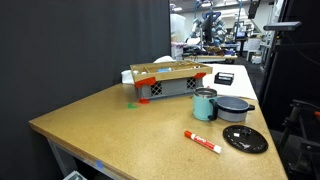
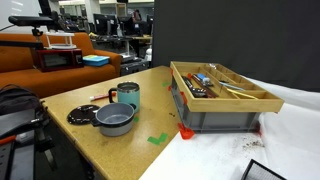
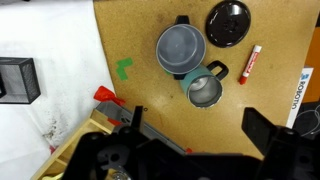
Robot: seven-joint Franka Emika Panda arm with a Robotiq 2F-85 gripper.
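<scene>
My gripper hangs high over the table in the wrist view, its two dark fingers spread wide with nothing held between them. Below it stands a teal mug [image 3: 205,90], its dark handle toward the marker. Beside the mug is a grey two-handled pot [image 3: 181,48]. A black round lid or plate [image 3: 228,22] lies flat near the table edge. The red marker [image 3: 251,64] rests on the wood, apart from the other things. In the first exterior view the mug [image 1: 204,104] stands upright just left of the pot [image 1: 233,109].
A grey crate [image 2: 222,121] topped by a wooden tray [image 2: 240,101] of tools stands behind the pot and mug. Small green tape pieces [image 3: 124,68] mark the table. White cloth [image 3: 75,60] borders one side. The table's left part [image 1: 100,125] is clear.
</scene>
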